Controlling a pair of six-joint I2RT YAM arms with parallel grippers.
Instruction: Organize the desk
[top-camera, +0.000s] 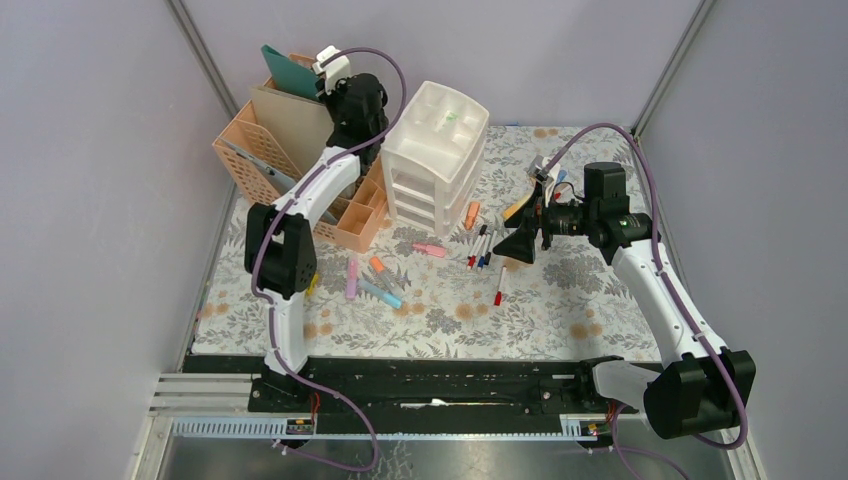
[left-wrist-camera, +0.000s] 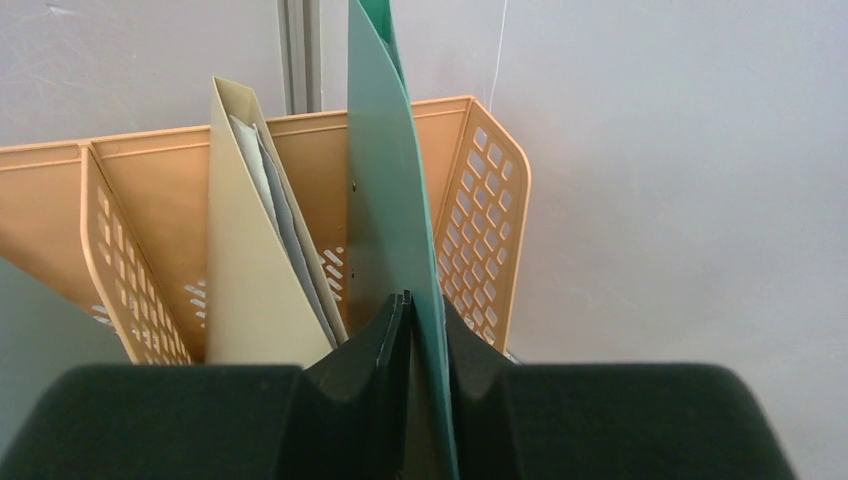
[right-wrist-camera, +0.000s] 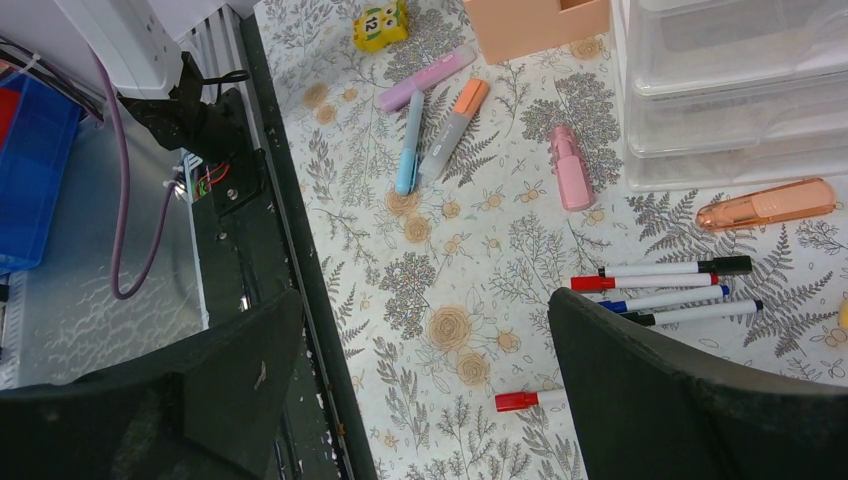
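Note:
A peach organizer (top-camera: 362, 216) at the back left holds upright folders: a teal one (left-wrist-camera: 385, 190), a cream one (left-wrist-camera: 250, 260) with papers inside, and others. My left gripper is up at the teal folder, whose edge runs down between its fingertips; whether they grip it is unclear. Pens, highlighters, markers (right-wrist-camera: 655, 269) and a pink item (right-wrist-camera: 570, 170) lie on the floral desk mat. My right gripper (top-camera: 520, 236) is open above the right part of the desk, nothing between its fingers.
A white drawer unit (top-camera: 435, 160) stands beside the organizer. Walls enclose the desk at back and sides. The desk's front middle and right are fairly clear. A small yellow item (right-wrist-camera: 380, 25) lies at the left.

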